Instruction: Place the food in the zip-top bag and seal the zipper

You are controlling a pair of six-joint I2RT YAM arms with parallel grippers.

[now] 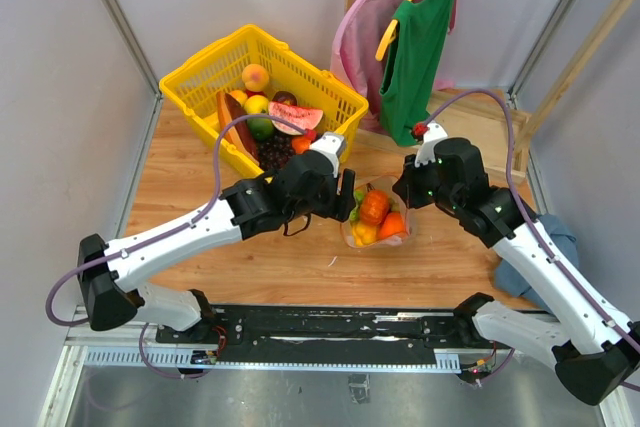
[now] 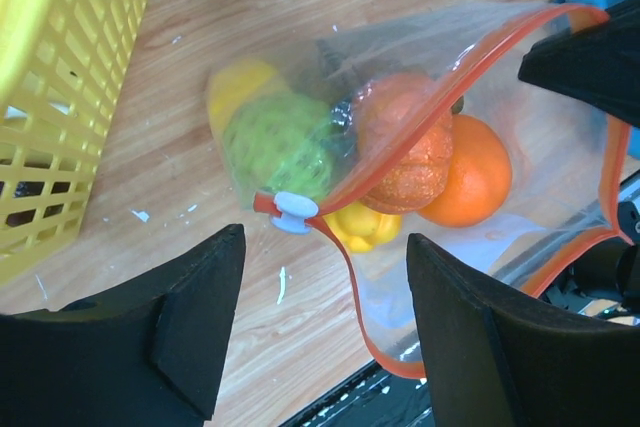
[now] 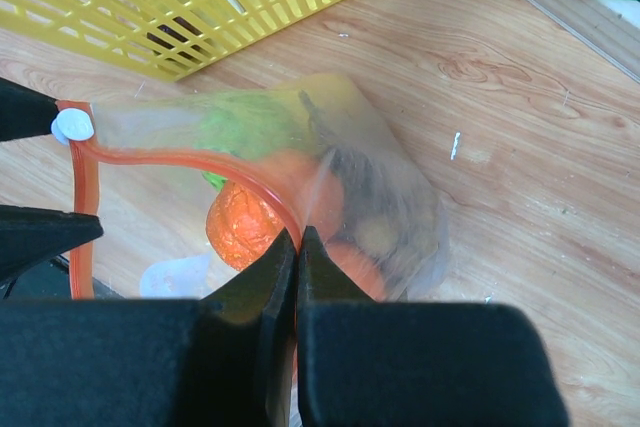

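The zip top bag (image 1: pixel 376 227) holds several food items: an orange (image 2: pixel 465 172), a wrinkled orange-red item (image 2: pixel 405 162), green (image 2: pixel 280 147) and yellow pieces. Its orange zipper edge (image 3: pixel 180 157) carries a white slider (image 2: pixel 295 209). My right gripper is shut on the bag's zipper edge. My left gripper stands part open just beside the slider, its two fingers either side of the strip below it, with nothing visibly gripped.
A yellow basket (image 1: pixel 208 72) of fruit stands at back left, close to the bag. Green and pink garments hang at back right. A blue cloth (image 1: pixel 535 262) lies at the right. The front table is mostly clear.
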